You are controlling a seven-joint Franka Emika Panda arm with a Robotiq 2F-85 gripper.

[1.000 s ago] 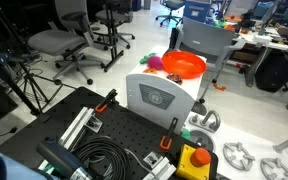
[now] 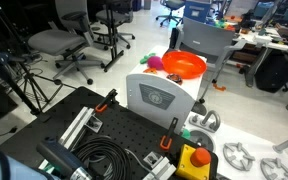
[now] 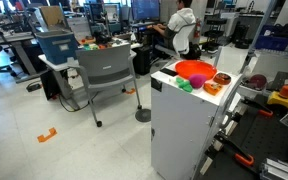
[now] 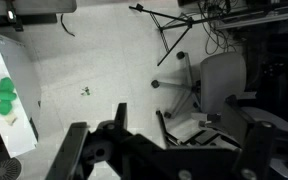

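My gripper is in the lower part of the wrist view, its dark fingers apart with bare floor showing between them. It hangs clear of the toys, and nothing shows in its grasp. An orange-red plate (image 2: 184, 65) lies on the white counter, with a pink round toy (image 2: 155, 62) beside it. In the second exterior view, a green toy (image 3: 182, 84), an orange toy (image 3: 212, 88) and a brown ring-shaped toy (image 3: 222, 78) are near the plate (image 3: 192, 68). The green toy (image 4: 4, 90) shows at the wrist view's left edge.
A yellow block with a red-orange top (image 2: 195, 160) stands near a small sink and faucet (image 2: 206, 120). White burner grates (image 2: 239, 156) lie to the right. Coiled black cable (image 2: 102, 158) rests on the dark table. Chairs (image 3: 106, 75) stand on the floor beyond the counter.
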